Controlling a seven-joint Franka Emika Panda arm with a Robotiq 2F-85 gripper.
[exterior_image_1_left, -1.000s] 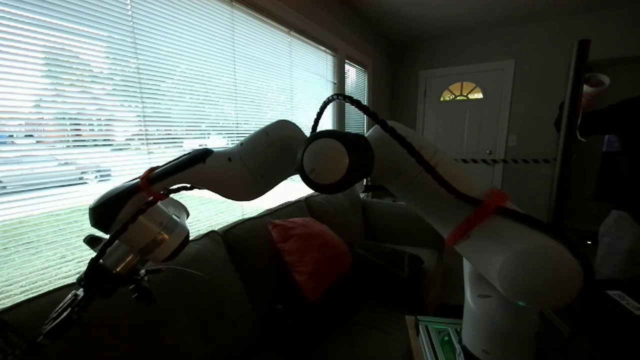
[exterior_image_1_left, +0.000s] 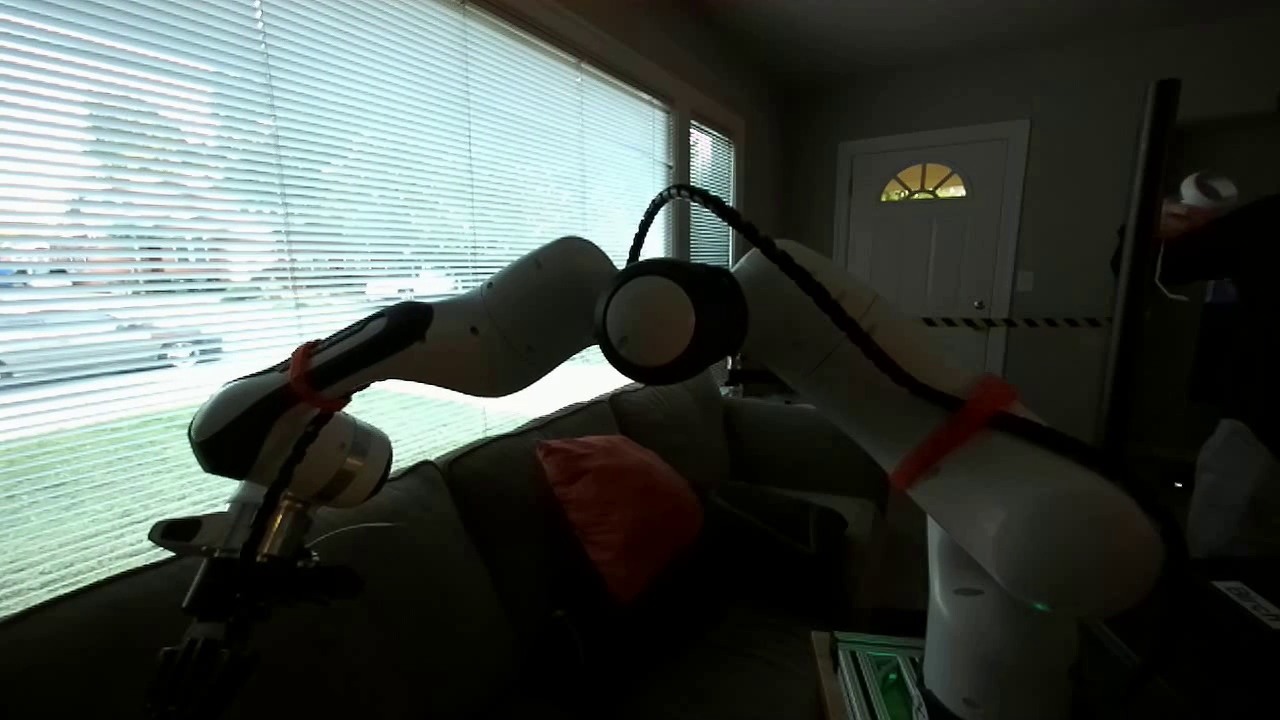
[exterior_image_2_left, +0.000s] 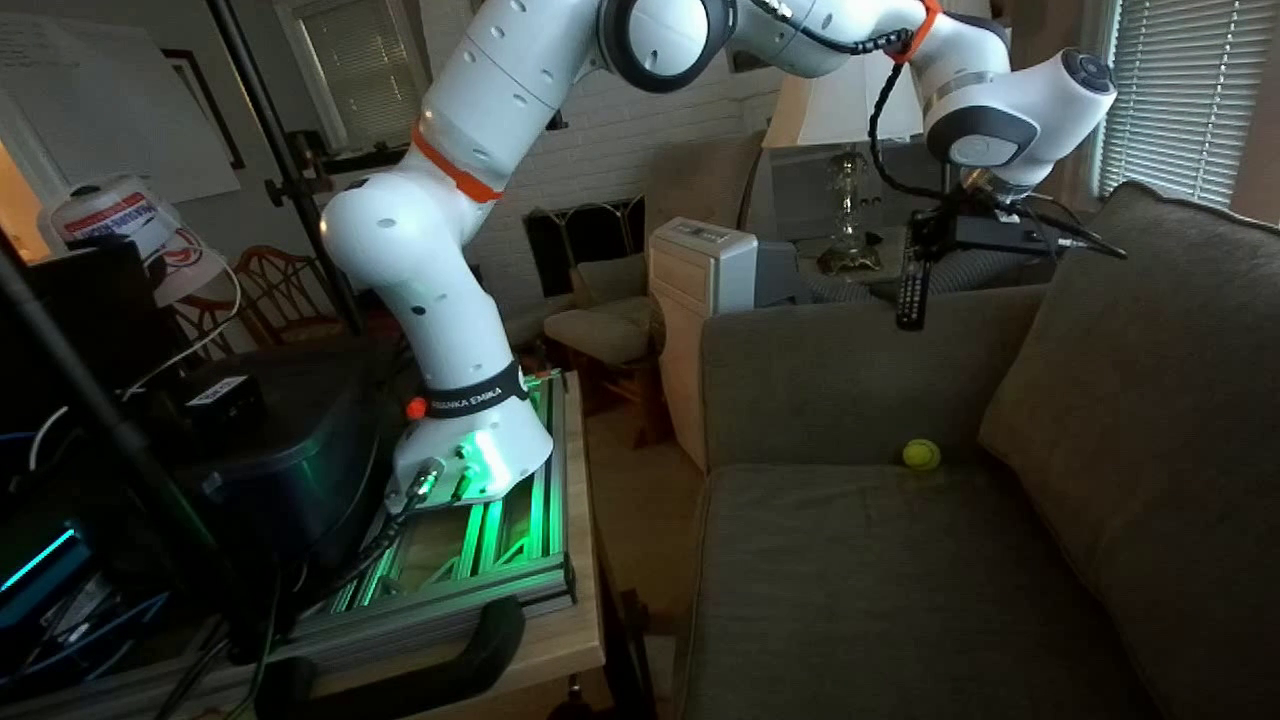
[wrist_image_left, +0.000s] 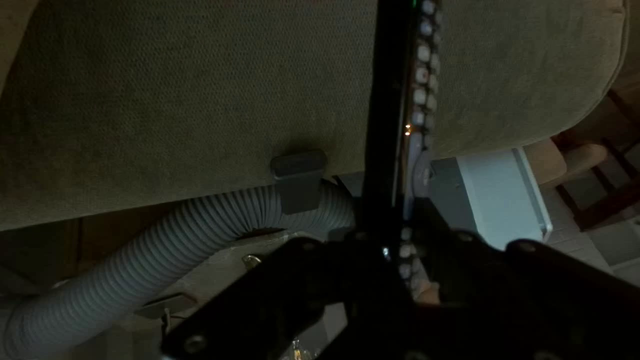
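Note:
A dark remote control (exterior_image_2_left: 913, 286) with pale buttons hangs upright in the air above the sofa's far arm, between the fingers of my gripper (exterior_image_2_left: 919, 235). The wrist view shows the same remote (wrist_image_left: 420, 96) edge-on, its lower part between the dark fingers. Shadow hides the exact contact of the pads. In exterior view 1 the gripper (exterior_image_1_left: 202, 642) is a dark shape pointing down at the lower left.
Below lies the sofa arm (exterior_image_2_left: 840, 372), with a yellow-green ball (exterior_image_2_left: 920, 454) on the seat beside it. Past the arm are a grey ribbed hose (wrist_image_left: 162, 252), a white appliance (exterior_image_2_left: 708, 288) and a lamp (exterior_image_2_left: 847, 204). The sofa seat (exterior_image_2_left: 864, 588) is mostly clear.
My wrist has turned: the gripper pointed toward the lower left and now points nearly straight down. The forearm has shifted slightly to the right in exterior view 1.

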